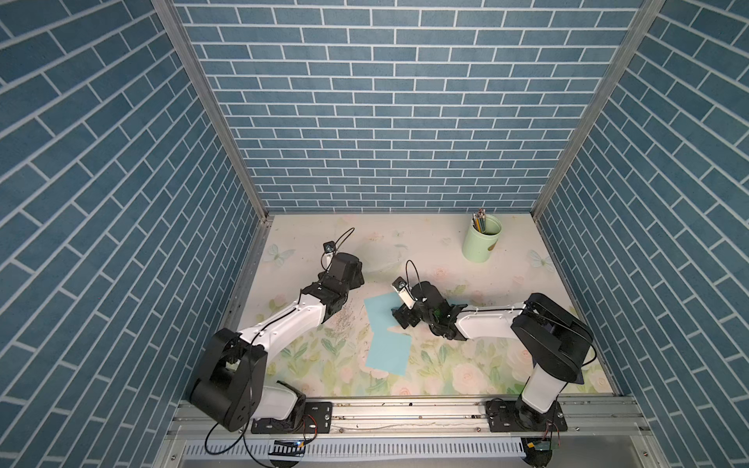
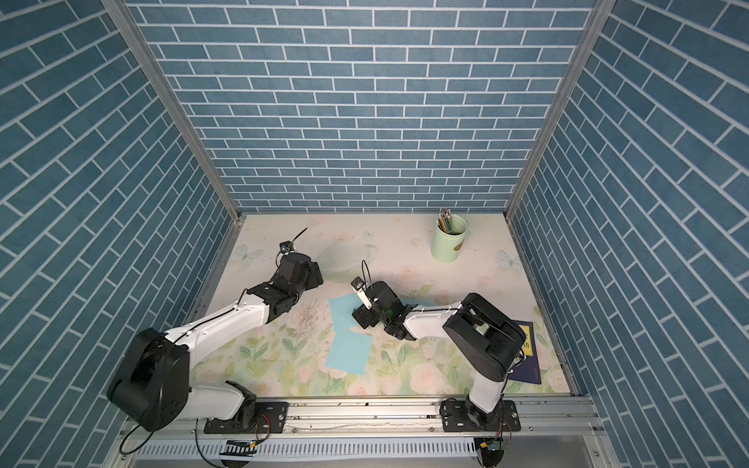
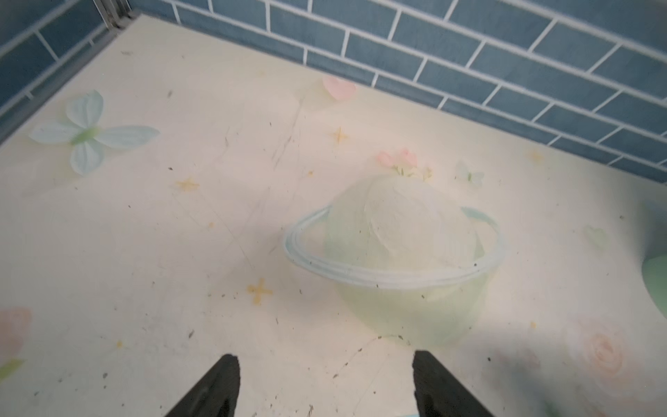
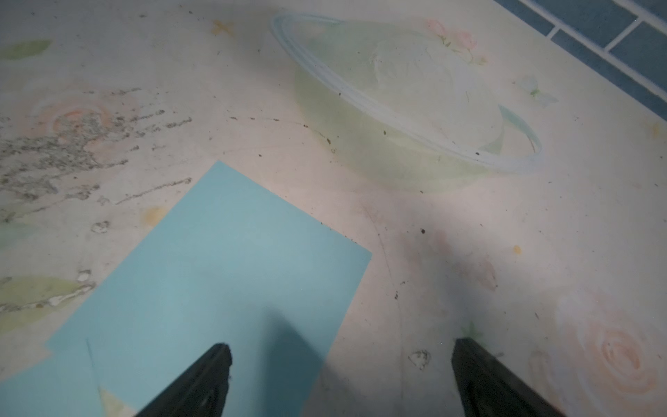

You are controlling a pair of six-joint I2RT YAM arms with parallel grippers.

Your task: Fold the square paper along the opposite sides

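Two light blue square papers lie flat on the table, corner to corner: the back paper (image 1: 380,309) and the front paper (image 1: 388,355). My right gripper is open over the back paper's right edge. Its left finger (image 4: 201,382) shows in front of the paper and its right one over bare table, with nothing between. Behind and left of the papers, my left gripper has its fingers apart and empty, above the table. A third blue paper, on the right, is mostly hidden under the right arm.
A green cup (image 1: 480,240) with pencils stands at the back right. A dark blue flat item (image 2: 530,355) lies near the right edge, partly behind the right arm. The back of the table between the left gripper and the cup is clear.
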